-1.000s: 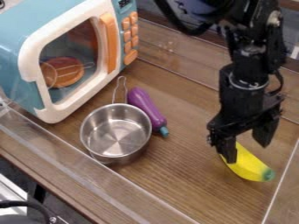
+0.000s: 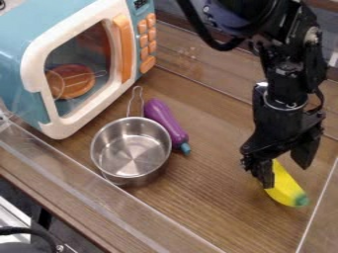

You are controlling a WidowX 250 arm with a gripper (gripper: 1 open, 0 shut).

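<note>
My black gripper [image 2: 275, 156] hangs at the right, open, its fingers low over the upper end of a yellow banana [image 2: 286, 192] with a green tip, lying on the wooden counter. Whether the fingers touch the banana cannot be told, as the gripper hides that end.
A steel pot [image 2: 129, 153] sits left of centre, with a purple eggplant [image 2: 164, 123] beside it. A toy microwave [image 2: 35, 54], holding an orange round item, stands at the upper left. Bare counter [image 2: 205, 198] lies between pot and banana.
The gripper has shifted very slightly down and to the right over the banana. The other objects look unmoved.
</note>
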